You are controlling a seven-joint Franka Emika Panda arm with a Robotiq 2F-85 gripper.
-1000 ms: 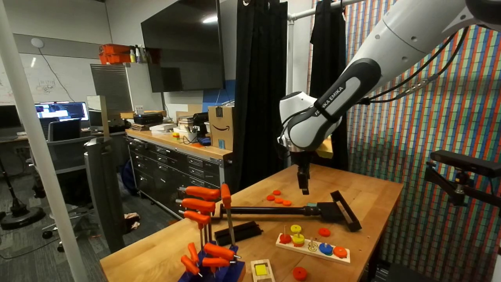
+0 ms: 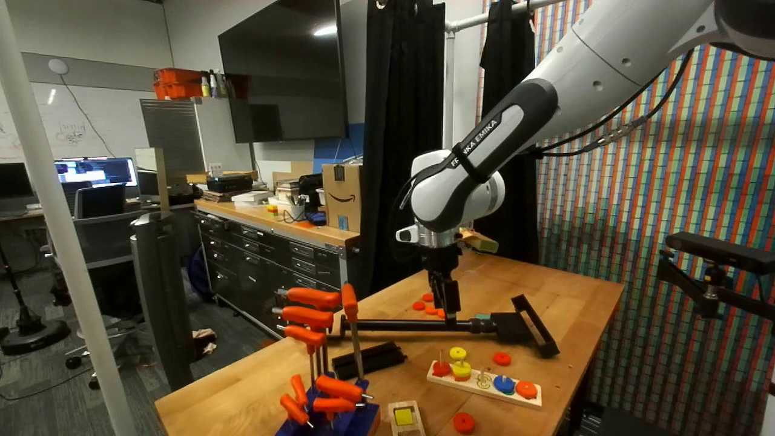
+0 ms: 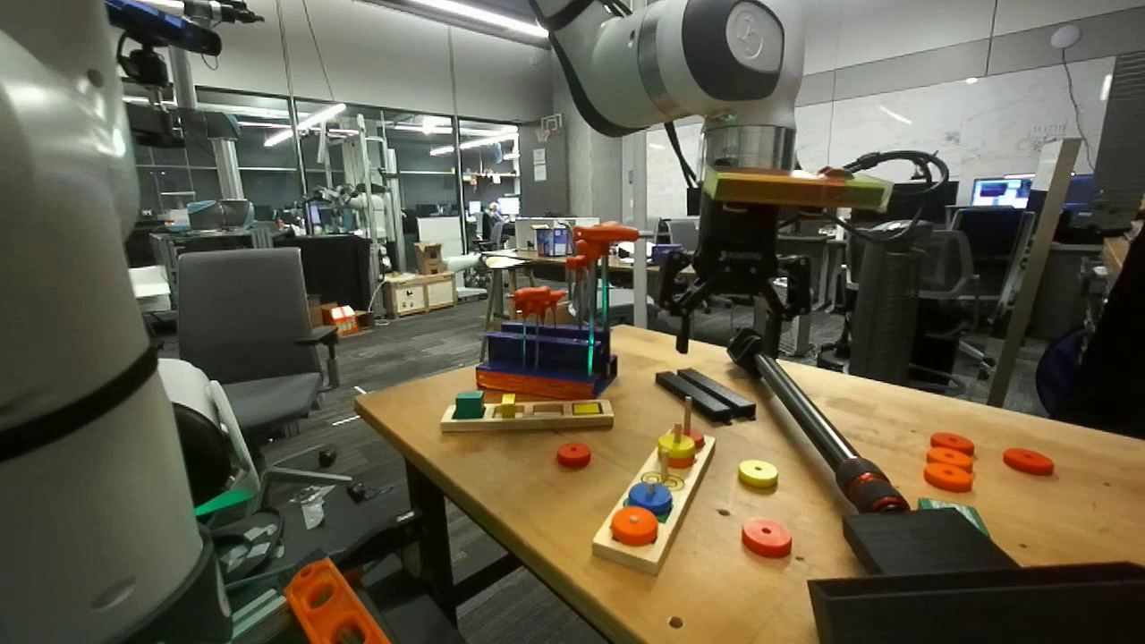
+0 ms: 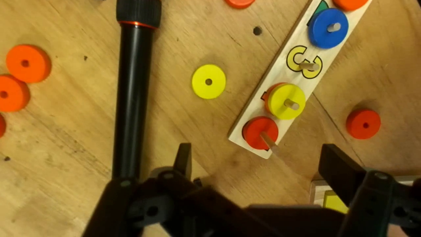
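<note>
My gripper stands open above the table with nothing between its fingers. A loose yellow ring (image 4: 209, 81) lies flat ahead of the left finger in the wrist view. To its right is a wooden peg board (image 4: 279, 73); its pegs carry a red ring (image 4: 260, 132), a yellow ring (image 4: 287, 101) over an orange one, a blue ring (image 4: 328, 28) and an orange ring (image 3: 634, 526). The peg by the printed 3 is bare. A loose red ring (image 4: 363, 124) rests right of the board. In exterior view 2 the gripper (image 3: 727, 345) hangs clear of the tabletop.
A long black tube (image 4: 132, 98) crosses the table left of the yellow ring, ending in a black frame (image 2: 536, 327). Several orange rings (image 3: 950, 478) lie beyond it. A blue tool rack (image 3: 547, 360) and a shape board (image 3: 526, 420) stand near the table edge.
In exterior view 1 my arm has swung left and the gripper is lower, now appearing over the black tube. The rings and peg board have not moved.
</note>
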